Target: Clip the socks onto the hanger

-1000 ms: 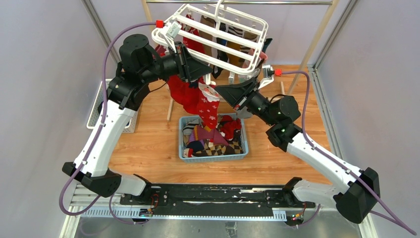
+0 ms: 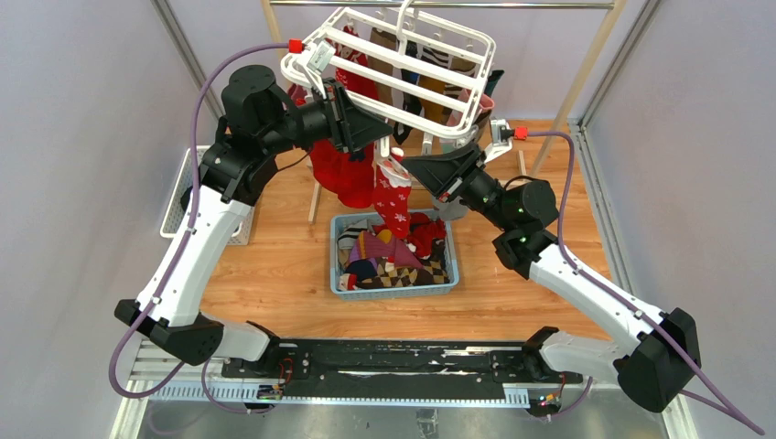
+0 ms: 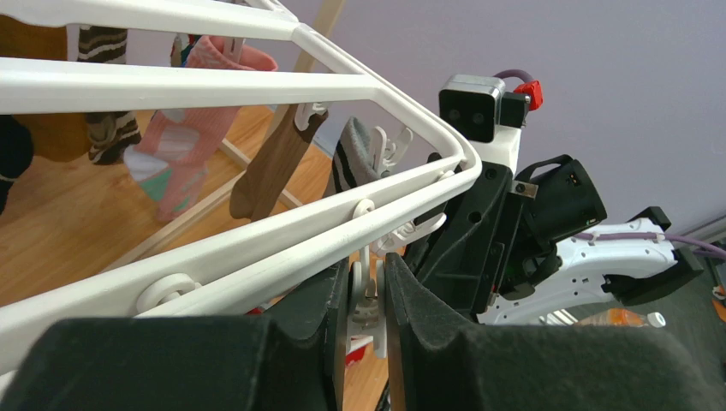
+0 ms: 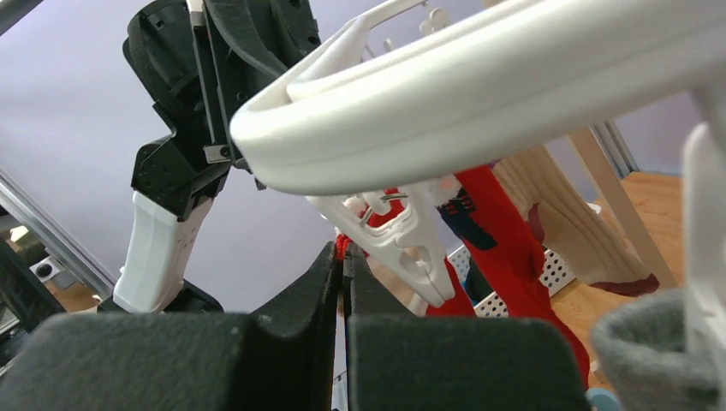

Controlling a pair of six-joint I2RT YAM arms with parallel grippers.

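Observation:
The white hanger (image 2: pixel 403 69) carries hanging socks. My left gripper is shut on a white clip (image 3: pixel 368 325) under the front rail. From the right, my right gripper reaches in beneath that rail, shut, with red fabric at its fingertips. In the top view a red Christmas sock (image 2: pixel 393 201) with white snowflakes hangs at those tips, below the held clip; whether the clip grips it is hidden. Red socks (image 4: pixel 505 257), a pink sock (image 3: pixel 193 137) and brown socks (image 3: pixel 265 171) hang nearby.
A blue basket of socks (image 2: pixel 393 291) stands on the wooden floor (image 2: pixel 274 293) below. A white basket (image 2: pixel 240 229) is behind my left arm, and a wooden rack post (image 2: pixel 576 82) stands right of the hanger. The front floor is clear.
My right gripper has shifted slightly at the clip, and the snowflake sock has swung and changed shape beneath it. The left gripper and hanger have stayed still.

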